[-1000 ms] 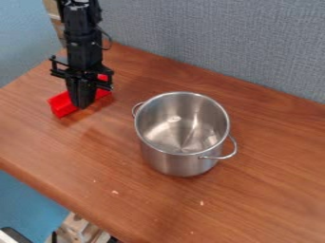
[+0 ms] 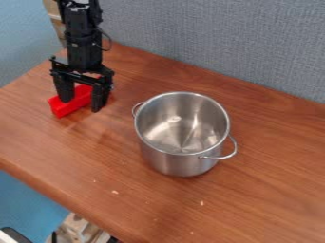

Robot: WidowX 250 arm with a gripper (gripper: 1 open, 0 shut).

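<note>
My black gripper (image 2: 83, 91) is open, its fingers coming down over a red block (image 2: 66, 105) on the wooden table at the left, partly hiding it. Whether the fingers touch the block is unclear. A large steel pot (image 2: 181, 133) with two side handles stands at the centre right, apart from the block.
The wooden table (image 2: 121, 199) is clear in front of and right of the pot. A grey padded wall (image 2: 241, 43) runs along the back. The table's left edge drops off to a light blue surface.
The gripper's fingers have spread apart around the red block over the last second. The pot has not moved.
</note>
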